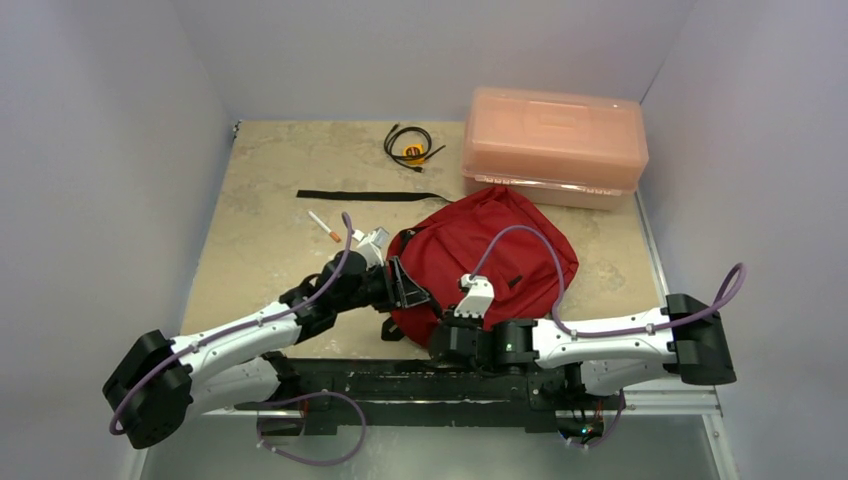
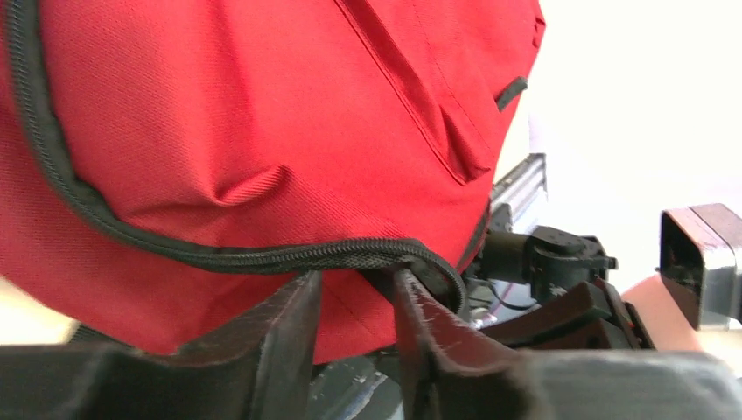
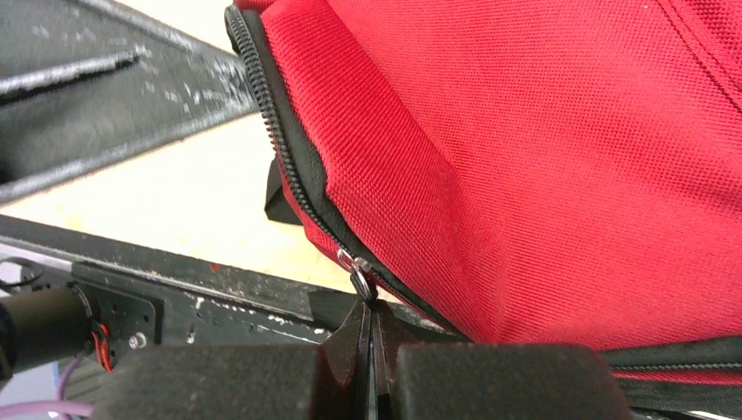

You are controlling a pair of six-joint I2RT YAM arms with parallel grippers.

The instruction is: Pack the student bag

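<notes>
The red bag (image 1: pixel 490 240) lies crumpled at the front centre, its black zipper (image 2: pixel 219 255) curving across it. My left gripper is part open at the bag's lower left, the bend of the zipper edge just beyond its fingertips. My right gripper is shut at the zipper's metal pull (image 3: pixel 359 276); whether the pull is pinched between the tips is hard to tell.
A pink translucent case (image 1: pixel 553 140) stands at the back right. A coiled cable (image 1: pixel 395 135) with a yellow tape measure (image 1: pixel 414 153), a black strap (image 1: pixel 350 195) and a white-orange pen (image 1: pixel 323 225) lie on the table.
</notes>
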